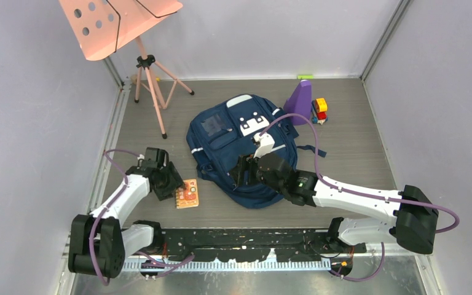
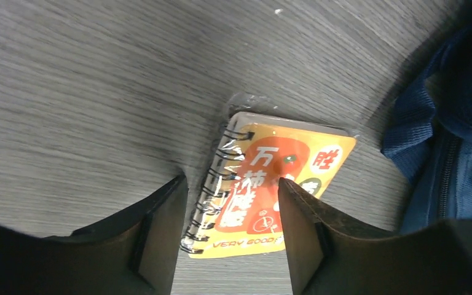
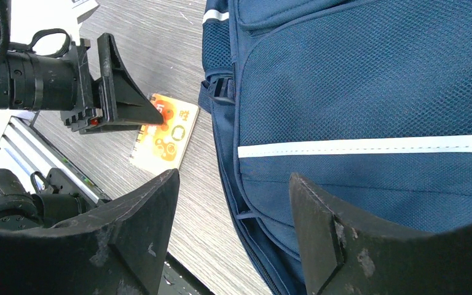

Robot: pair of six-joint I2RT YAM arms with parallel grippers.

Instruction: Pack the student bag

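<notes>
A small orange and yellow spiral notebook (image 2: 264, 190) lies cover up on the floor, left of the navy backpack (image 1: 221, 144). My left gripper is part open over it: one finger is beside the spiral edge, the other in front of the cover. In the right wrist view, the notebook (image 3: 169, 132) shows partly behind the left gripper's dark fingers (image 3: 129, 104). My right gripper is at the backpack's lower left side. Its fingertips stand apart, with the zippered side of the bag (image 3: 246, 236) showing in the gap; contact is unclear.
A pink music stand (image 1: 150, 80) stands at the back left. A purple holder (image 1: 300, 101) and a small toy (image 1: 321, 109) in yellow, red and blue are behind the bag on the right. Bare floor (image 1: 153, 212) lies in front of the notebook.
</notes>
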